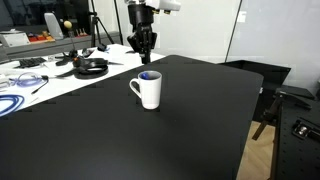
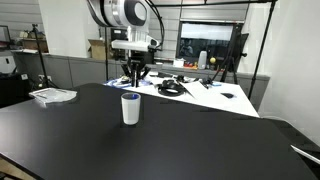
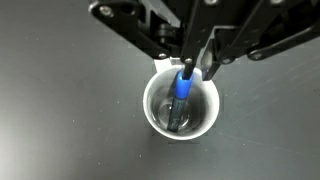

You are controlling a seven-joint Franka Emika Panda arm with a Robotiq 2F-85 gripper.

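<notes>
A white mug stands upright on the dark table, its handle toward the left in exterior view 1. Inside it leans a marker with a blue end and a dark body, seen from above in the wrist view. My gripper hangs above the mug's height, apart from it in both exterior views. In the wrist view the gripper has its fingers close together over the rim near the blue end. A narrow gap shows between them, and I make out nothing held there.
Black headphones and blue cables lie along the back left. Around the mug, the dark tabletop is clear on all sides.
</notes>
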